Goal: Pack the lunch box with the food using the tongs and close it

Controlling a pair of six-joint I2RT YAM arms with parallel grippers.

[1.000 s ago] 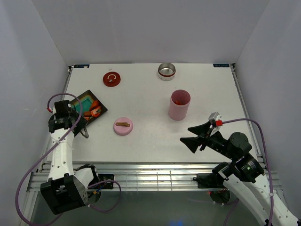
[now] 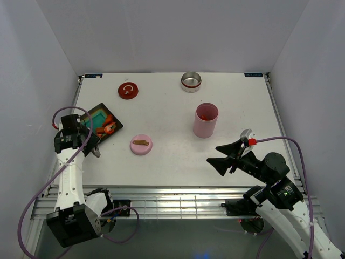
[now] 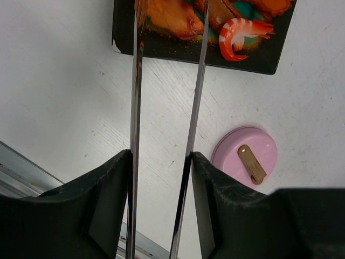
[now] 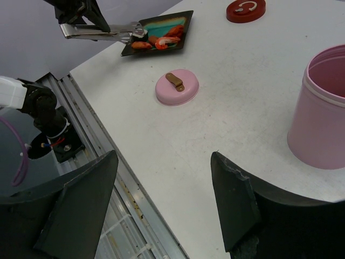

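Note:
A dark tray (image 2: 118,123) with a teal middle holds orange food pieces and a shrimp (image 3: 233,40) at the left of the table. My left gripper is over the tray, holding open metal tongs, their long arms either side of an orange piece (image 3: 172,19). A pink lid (image 2: 141,149) with a brown strap lies right of the tray. A pink cylinder container (image 2: 205,127) with red inside stands centre-right. My right gripper (image 2: 223,156) is open at the front right, empty.
A red lid (image 2: 128,94) lies at the back left and a metal round container (image 2: 191,82) at the back. The centre and back right of the white table are clear.
My left gripper has shifted very slightly over the tray. The right arm and the objects look unchanged.

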